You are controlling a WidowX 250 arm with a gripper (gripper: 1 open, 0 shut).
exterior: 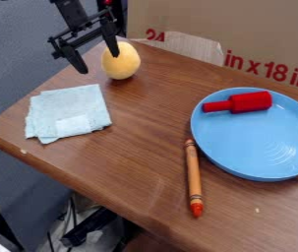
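My black gripper [96, 57] is at the upper left, open, its fingertips apart above the table's far left part. A pale yellow round object [121, 65] sits just beside it, near the right-hand finger; whether they touch I cannot tell. A folded light blue cloth [67, 114] lies below the gripper on the left of the table.
A blue plate [254, 146] on the right holds a red cylinder with a handle [250, 101]. An orange crayon [194, 177] lies left of the plate. A cardboard box [237, 34] stands behind. The middle of the wooden table [138, 157] is clear.
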